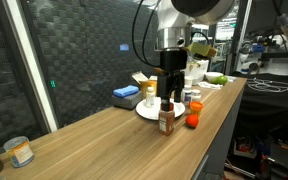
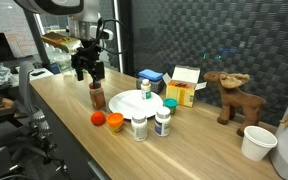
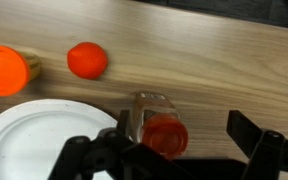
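Observation:
A brown bottle with an orange-red cap (image 3: 165, 136) stands upright on the wooden table, seen from above in the wrist view. My gripper is open over it, one finger (image 3: 116, 142) to the cap's left and the other (image 3: 252, 135) farther off to its right. In exterior view 1 the bottle (image 1: 166, 122) shows beneath the fingers, its top partly covered by them. From the other side, the gripper (image 2: 90, 74) stands above the same bottle (image 2: 97, 97).
Close by lie a red tomato-like ball (image 3: 87, 60), an orange cup (image 3: 9, 70) and a white plate (image 3: 44, 145). White bottles (image 2: 139, 126), a box (image 2: 184, 88), a toy moose (image 2: 239, 98) and a white cup (image 2: 256, 143) stand farther along. The table's left half (image 1: 84, 150) is mostly clear.

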